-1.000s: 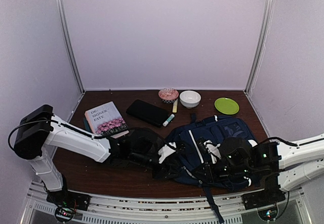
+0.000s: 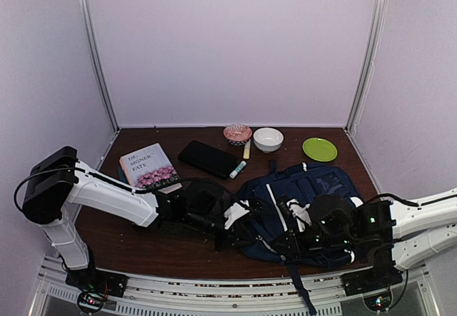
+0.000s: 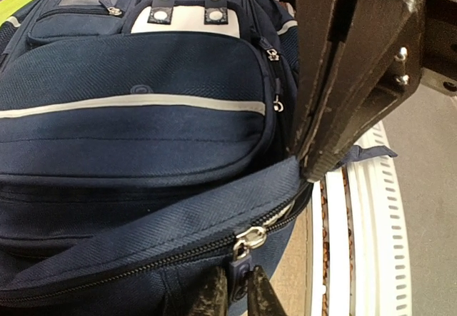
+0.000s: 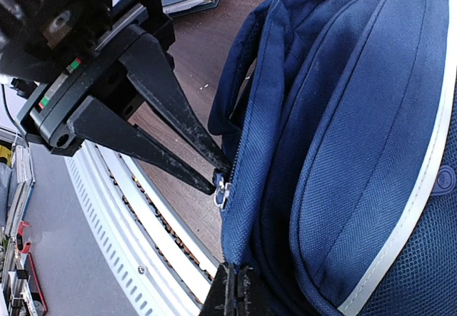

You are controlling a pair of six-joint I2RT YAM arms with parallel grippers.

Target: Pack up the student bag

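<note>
The navy backpack (image 2: 314, 180) lies at the right of the table, its front toward the arms. Along its opening runs a zipper with a metal slider (image 3: 251, 239) and a dark pull tab (image 3: 241, 269). My left gripper stands part open around this tab, one finger on each side; the right wrist view shows its fingertips close by the slider (image 4: 221, 193). Farther along the same edge, my right gripper is shut on the thin fabric rim of the bag. The bag's inside is hidden from view.
At the back left lie a book (image 2: 148, 165) and a black case (image 2: 208, 158). A glue-like stick (image 2: 238, 169), a patterned bowl (image 2: 237, 133), a white bowl (image 2: 268, 140) and a green plate (image 2: 319, 149) sit farther back. A strap (image 2: 301, 291) hangs over the front rail.
The left arm has shifted very slightly by the zipper. The right arm, the bag and the other objects look unmoved.
</note>
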